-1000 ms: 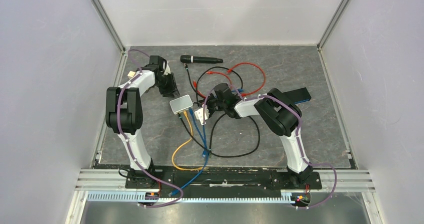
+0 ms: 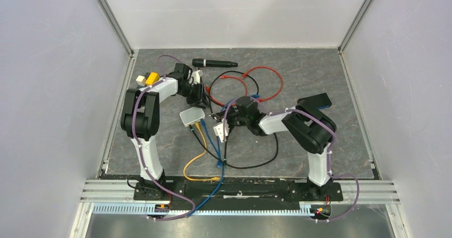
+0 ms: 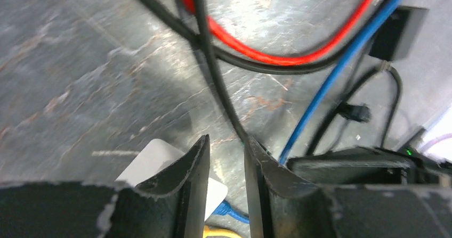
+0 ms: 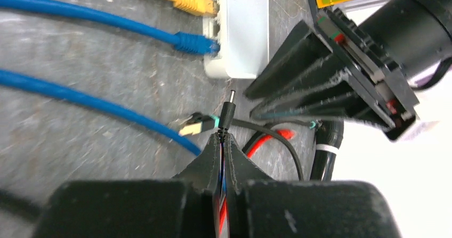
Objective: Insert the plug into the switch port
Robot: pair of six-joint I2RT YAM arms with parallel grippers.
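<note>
The white switch [image 2: 192, 115] lies at centre-left with yellow [image 4: 194, 1], blue [image 4: 194, 44] and black cables in its ports. My right gripper is shut on a black plug [image 4: 227, 113] with a thin metal tip pointing up, just in front of the switch in the right wrist view. My left gripper stands part open above and behind the switch, near the right gripper, with a black cable running beneath it in its own wrist view; I see nothing held between its fingers.
Red cables [image 2: 280, 83] and black and blue cables lie loose in the middle. A black microphone [image 2: 213, 63] lies at the back, a black block [image 2: 314, 100] at right, and yellow and white blocks [image 2: 152, 78] at left.
My left arm has moved right, toward the centre and the right gripper. The right gripper has shifted slightly right and toward the front, the plug still in it.
</note>
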